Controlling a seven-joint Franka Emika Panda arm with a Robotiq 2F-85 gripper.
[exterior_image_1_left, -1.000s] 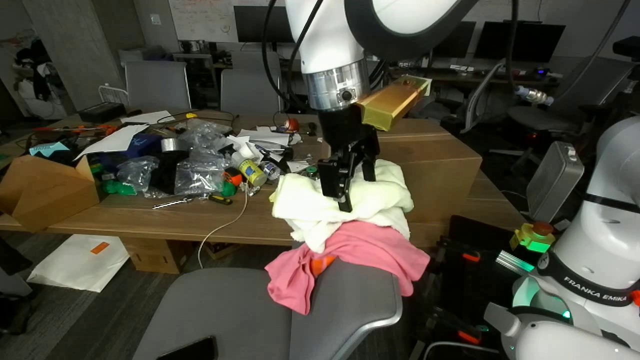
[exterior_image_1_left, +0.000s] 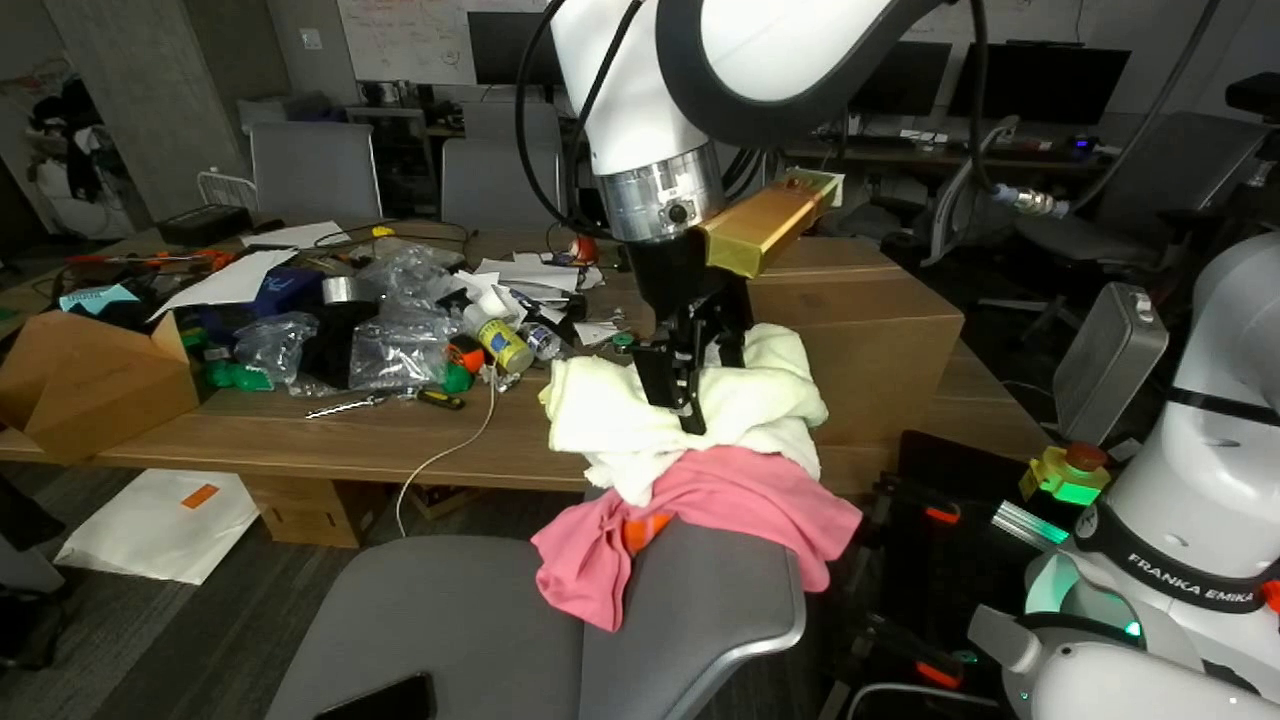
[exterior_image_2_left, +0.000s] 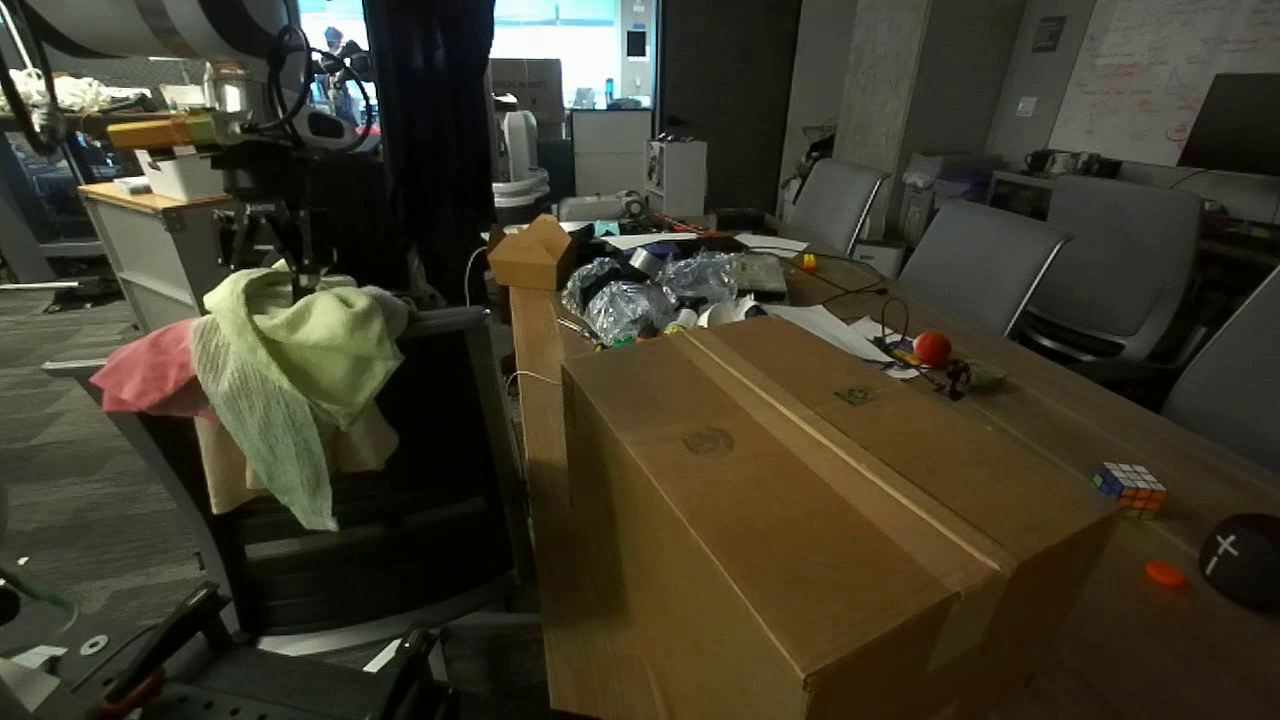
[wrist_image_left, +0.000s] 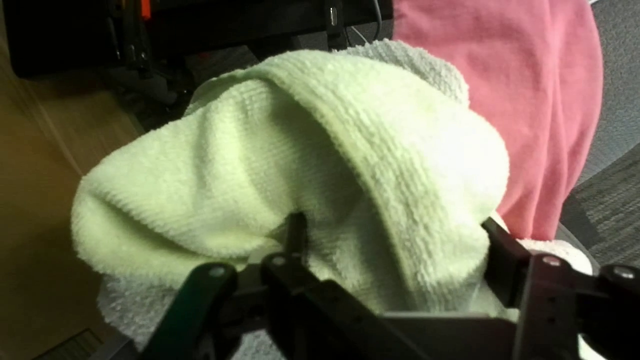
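Note:
A pale yellow-green towel (exterior_image_1_left: 762, 402) lies bunched over the top of a grey chair's back (exterior_image_1_left: 708, 588), above a pink cloth (exterior_image_1_left: 768, 486). My gripper points down into the towel, its fingers partly open. In the wrist view the left finger (wrist_image_left: 296, 235) presses into a fold, and the other stands at the towel's right edge. Towel folds (wrist_image_left: 336, 198) rise between them, not visibly pinched. From exterior view 2, the towel (exterior_image_2_left: 318, 336) hangs down behind the chair back, with the gripper (exterior_image_2_left: 278, 274) at its top; the fingertips are partly hidden there.
A large cardboard box (exterior_image_2_left: 768, 480) stands on the table right beside the chair. Bags, tools and papers clutter the table (exterior_image_1_left: 300, 444) further left. A phone (exterior_image_1_left: 381, 700) lies on the chair seat, and another white arm (exterior_image_1_left: 1212, 504) stands at the right.
The gripper has shifted slightly left and a little lower in exterior view 1, and its fingers look closer together. The towel has barely moved; the pink cloth is about the same.

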